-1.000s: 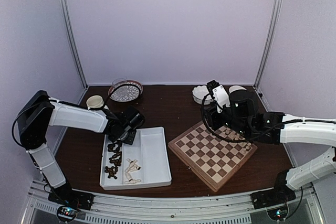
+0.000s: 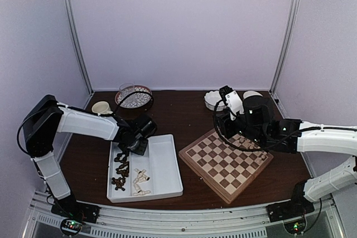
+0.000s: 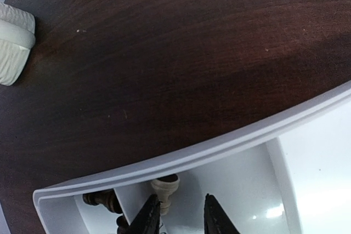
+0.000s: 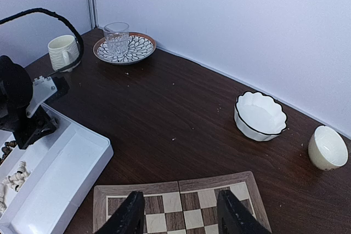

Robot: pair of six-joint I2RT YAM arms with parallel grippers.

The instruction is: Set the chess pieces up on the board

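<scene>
My left gripper is open at the far end of the white tray. A light chess piece stands by its left finger, against the far wall, and nothing is clamped. Dark pieces fill the tray's left compartment, and several light ones lie in the middle compartment. Over the far part of the chessboard, my right gripper is open, its gap empty. A few small pieces stand along the board's right side; the right arm hides part of that area.
At the back left are a cream mug and a patterned plate with a glass on it. A scalloped white bowl and a white cup stand at the back right. The table's middle is bare.
The left arm has shifted slightly over the tray's far end, and the tray sits a touch further right. My right arm looks unmoved.
</scene>
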